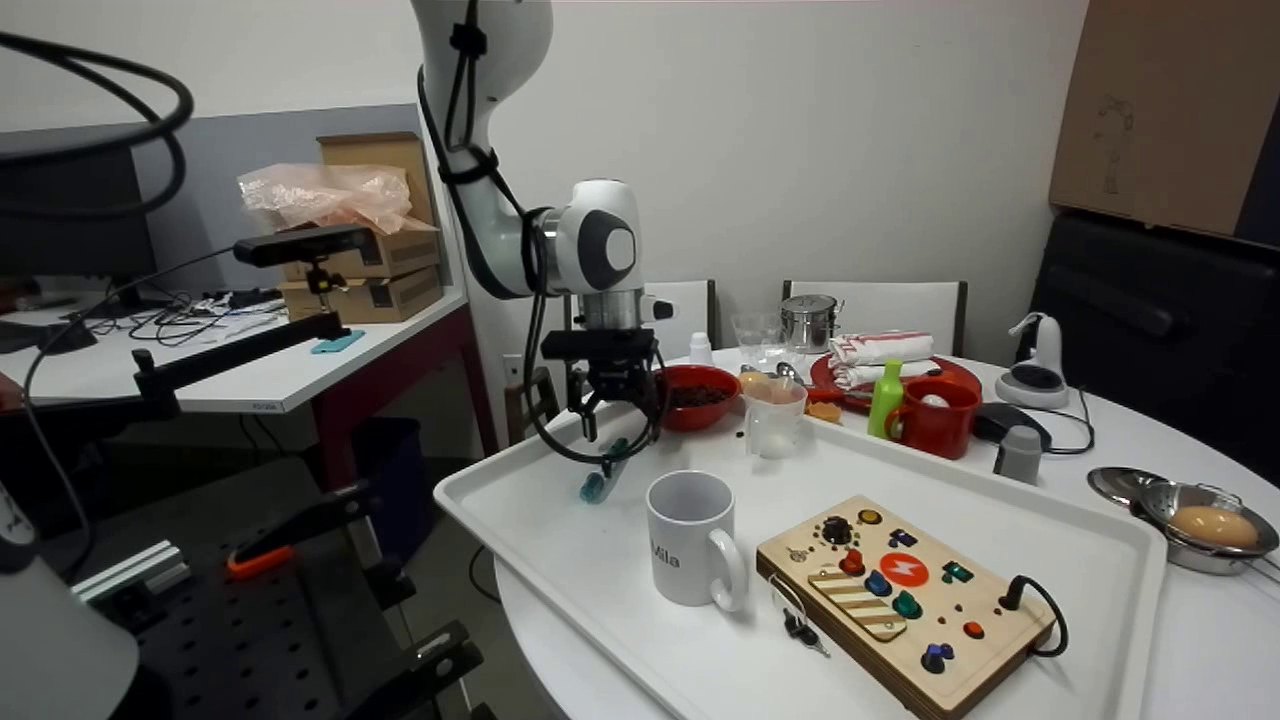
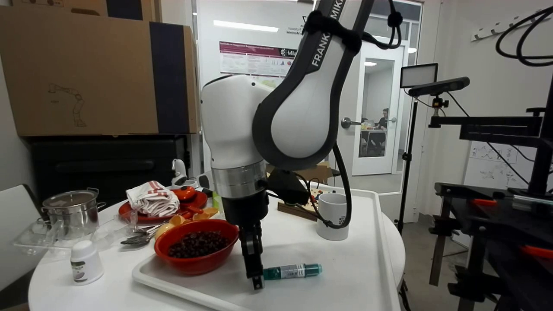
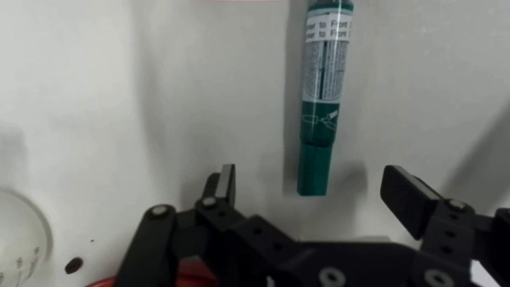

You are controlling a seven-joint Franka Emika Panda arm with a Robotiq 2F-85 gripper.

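Observation:
A teal-green marker (image 3: 325,71) with a printed white label lies flat on the white tray (image 2: 342,293). Its capped end points toward my gripper, which is open above the tray. In the wrist view one finger (image 3: 224,184) stands left of the cap and the other (image 3: 406,196) stands to its right, with gaps on both sides. From exterior view 2, the near finger (image 2: 254,261) covers the cap end of the marker (image 2: 295,271). Exterior view 1 has the marker (image 1: 595,486) partly behind a black cable.
Close behind the gripper sits a red bowl (image 2: 173,254) of dark pieces. A white mug (image 1: 684,552) and a wooden button box (image 1: 864,576) occupy the tray's other part. A clear cup (image 1: 774,414) stands by the bowl. A cable loop hangs from the arm.

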